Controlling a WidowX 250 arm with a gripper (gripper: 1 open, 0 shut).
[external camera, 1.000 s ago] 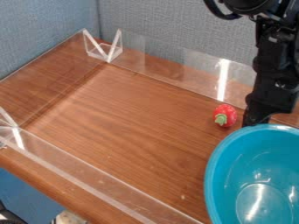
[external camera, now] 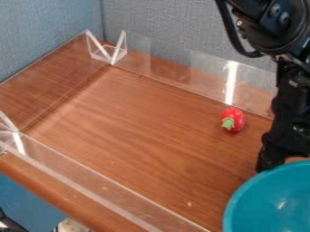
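The black gripper [external camera: 275, 156] reaches down at the right edge, behind the rim of a teal bowl [external camera: 260, 204] in the lower right corner; its fingertips are partly hidden, and I cannot see whether they hold anything. A small red strawberry-like object [external camera: 233, 119] with a green top lies on the wooden surface [external camera: 133, 127], to the left of the gripper and apart from it.
Clear low walls [external camera: 182, 62] edge the wooden surface, with white corner brackets at the back left and front left. The middle and left of the surface are clear. Grey and blue padded panels stand behind.
The bowl has shifted down and to the right, showing less of its inside. The gripper has moved right and lower. The red object stays in place.
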